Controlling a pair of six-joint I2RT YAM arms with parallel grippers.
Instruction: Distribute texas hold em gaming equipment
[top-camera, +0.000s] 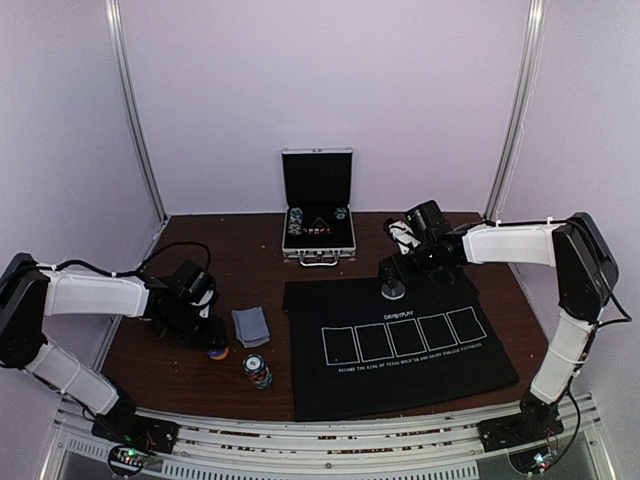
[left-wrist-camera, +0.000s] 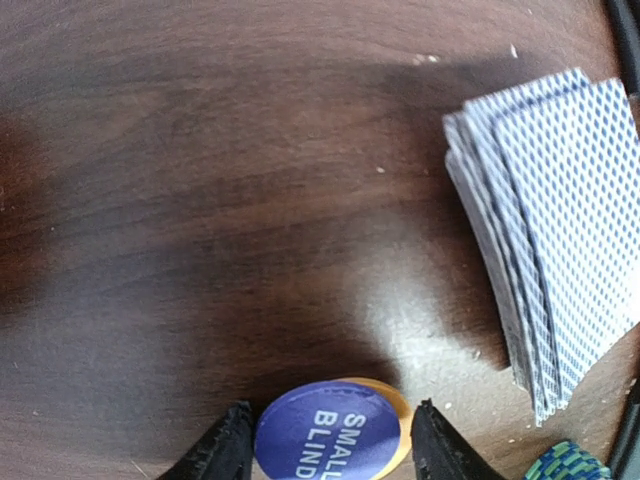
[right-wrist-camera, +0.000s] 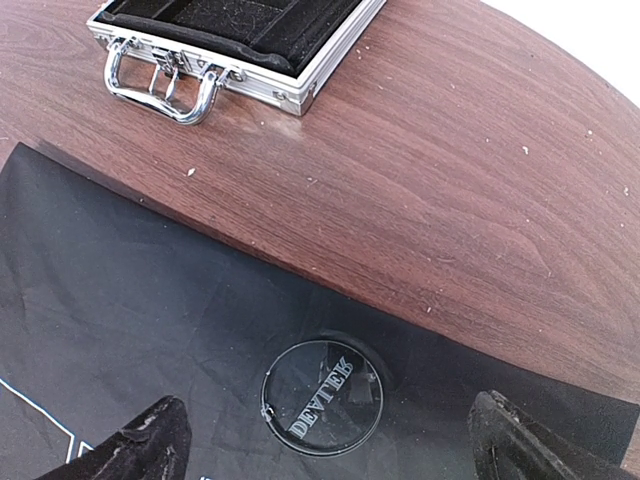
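Note:
The blue-purple SMALL BLIND disc, with a yellow-orange disc or edge showing under it, lies on the table at the front left. My left gripper is low over it, part open, its fingers on either side and close to the rim; firm contact cannot be made out. On the black mat the clear DEALER disc lies flat near the far edge. Above this disc my right gripper is wide open, with both fingers clear of it.
Right of the left gripper lie a stack of patterned cards and a chip stack. An open silver case holding some chips stands at the back centre. Bare table lies between case and left arm.

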